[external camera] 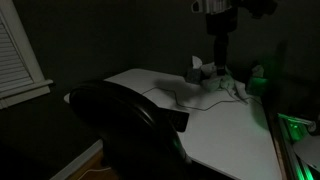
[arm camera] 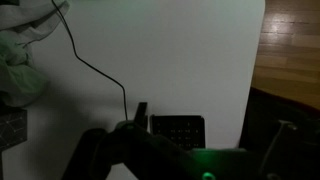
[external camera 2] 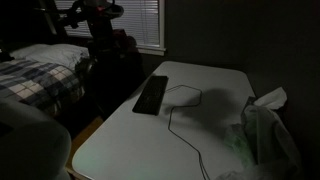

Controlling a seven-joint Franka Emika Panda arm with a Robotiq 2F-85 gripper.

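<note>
The room is dim. My gripper [external camera: 221, 66] points down over the back of a white table [external camera: 220, 140] in exterior view 1. Its dark fingers blend into the shadow, so whether they are open or shut cannot be made out, nor whether anything is between them. A black keyboard [external camera 2: 151, 95] lies flat on the tabletop in exterior view 2. In the wrist view, part of the keyboard [arm camera: 182, 130] shows just beyond the dark gripper parts along the bottom edge. A thin black cable [external camera 2: 171, 122] runs bent across the table.
A crumpled pale plastic bag [external camera 2: 265, 140] occupies one table edge. A black chair back [external camera: 125, 125] stands against the near side and hides part of the table. A green object [external camera: 257, 82] is by the far right corner.
</note>
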